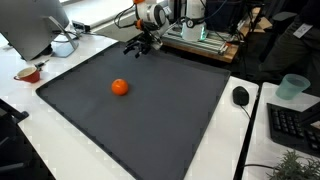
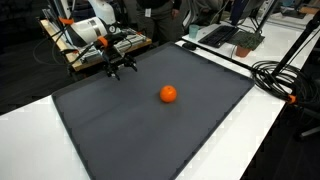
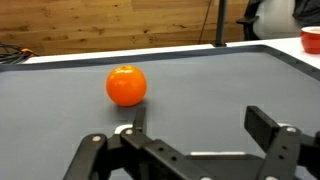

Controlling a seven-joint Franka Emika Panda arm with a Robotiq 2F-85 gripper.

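An orange ball rests on the dark grey mat, left of its middle in exterior view 1. The same orange ball shows in exterior view 2, and in the wrist view the orange ball sits ahead and to the left. Low over the mat's far edge, near the arm's base, is my gripper, well away from the ball. Seen from the wrist, the gripper stands open, its dark fingers wide apart with only bare mat between them.
A red cup stands on the white table beyond the mat. Outside the mat on the other side are a computer mouse, a keyboard and a pale green cup. Coiled black cable lies beside it. Most of the mat is clear.
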